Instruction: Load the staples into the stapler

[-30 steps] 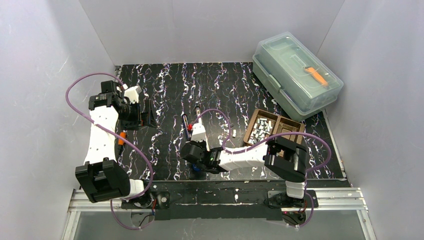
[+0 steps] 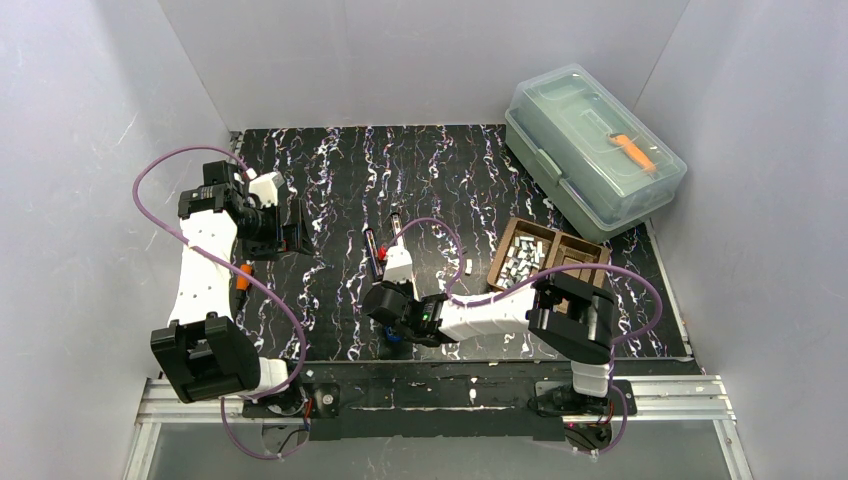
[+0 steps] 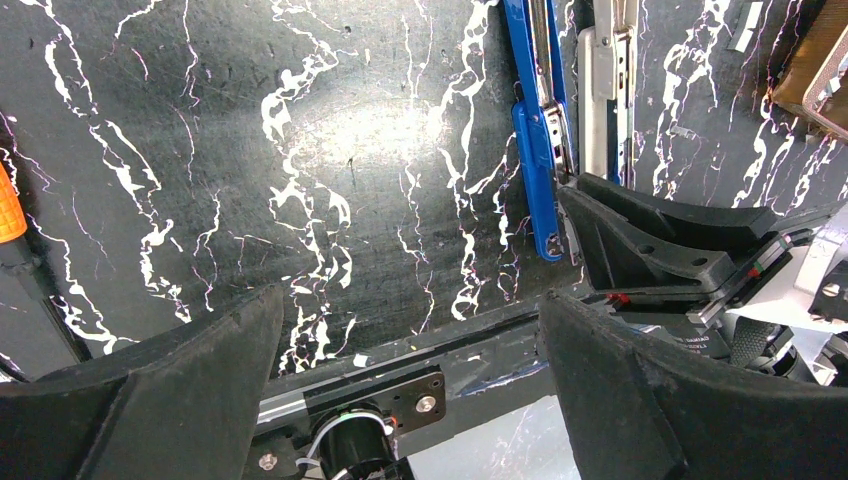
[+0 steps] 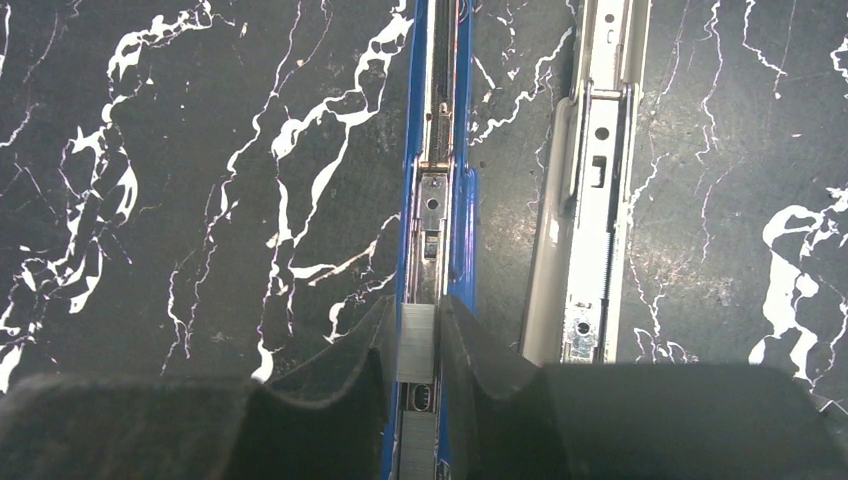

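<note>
A blue stapler lies opened out, its metal channel facing up. In that channel sits a grey staple strip, with another staple strip nearer the view's bottom edge. My right gripper is part open, its fingertips close on either side of the first strip; contact is hard to tell. Beside it lies a beige stapler, also opened, no staples visible in its shown part. The left gripper stands open and empty over bare table, well left of both staplers.
Right of the staplers is a brown box with several staple strips in one compartment. One loose strip lies near it. A lidded green case fills the back right corner. An orange-handled tool lies at left.
Almost nothing differs in the top view. The right arm has shifted very slightly at the staplers; the left arm has stayed in place.
</note>
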